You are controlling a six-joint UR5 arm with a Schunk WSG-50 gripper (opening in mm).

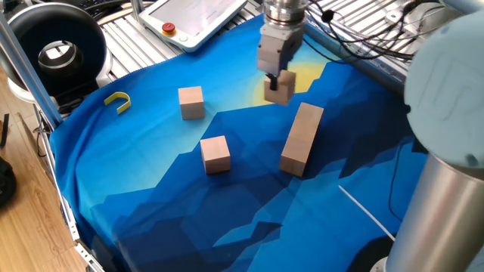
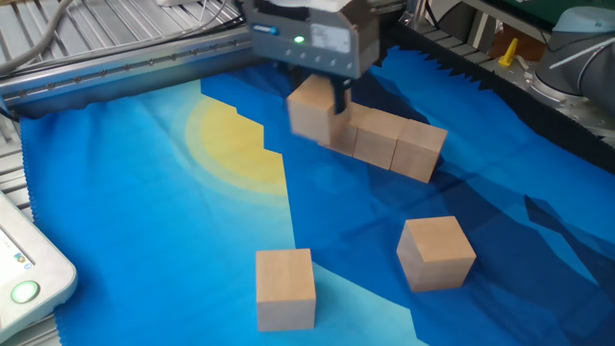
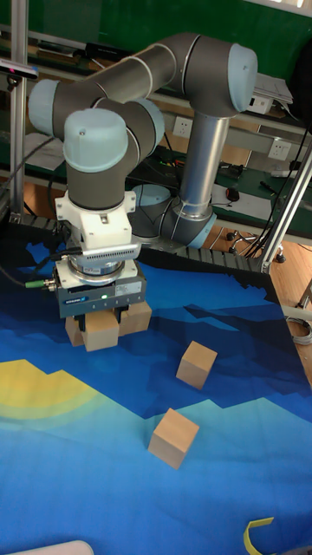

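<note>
My gripper (image 1: pixel 274 81) is shut on a wooden cube (image 1: pixel 281 89), held above the cloth near the yellow sun print. In exterior view 2 the held cube (image 2: pixel 315 111) hangs in front of the far, left end of a row of wooden blocks (image 2: pixel 396 144) and hides part of it. From exterior view 1 this row (image 1: pixel 302 137) reads as one long bar, apart from the held cube. Two loose wooden cubes rest on the cloth: one (image 1: pixel 191 103) on the light blue part, the other (image 1: pixel 215 155) between it and the row.
A yellow hook-shaped piece (image 1: pixel 119 100) lies at the cloth's left edge. The teach pendant (image 1: pixel 189 19) with its red button sits behind the cloth. The blue cloth (image 1: pixel 136 166) is otherwise bare at left and in front. The arm's base column stands at right.
</note>
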